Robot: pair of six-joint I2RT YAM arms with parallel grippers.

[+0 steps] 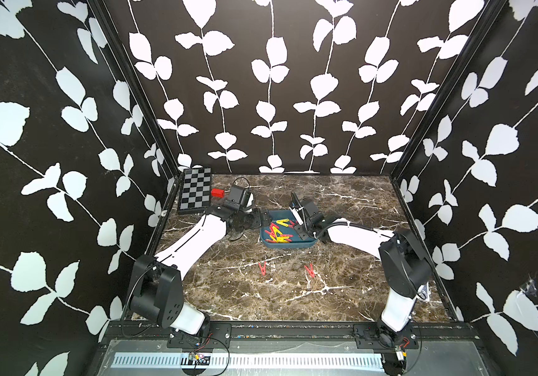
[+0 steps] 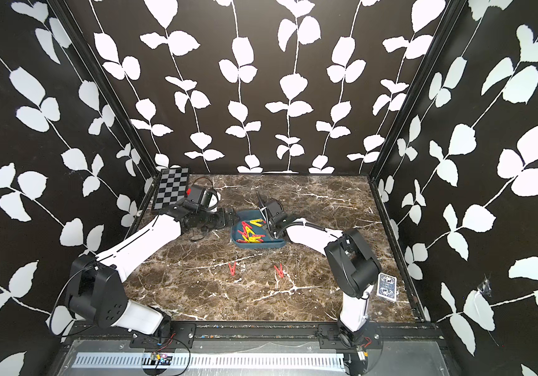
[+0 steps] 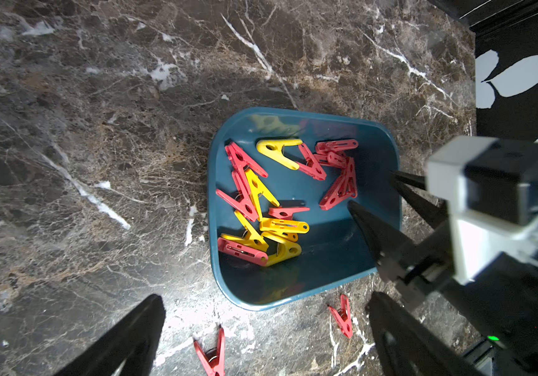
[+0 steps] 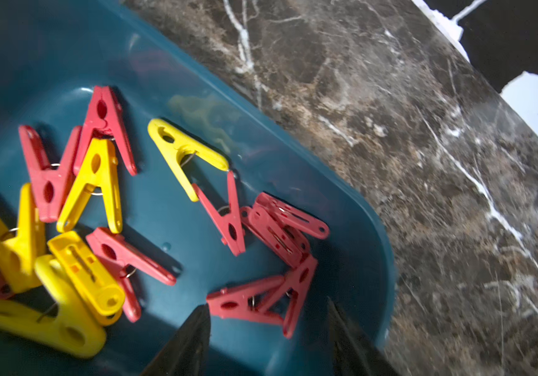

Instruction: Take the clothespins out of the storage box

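The blue storage box (image 3: 262, 294) holds several red and yellow clothespins (image 4: 90, 188) in the middle of the table. My right gripper is over the box's right part, fingers apart with nothing between them, near a group of red clothespins (image 4: 262, 300). My left gripper hangs above and left of the box, open and empty. Two red clothespins (image 1: 262, 268) (image 1: 309, 270) lie on the table in front of the box.
A checkered board (image 1: 195, 188) and a red object (image 1: 217, 193) are at the back left. A card deck (image 2: 386, 287) lies at the front right. The front of the table is mostly clear, and the two wrists are close together.
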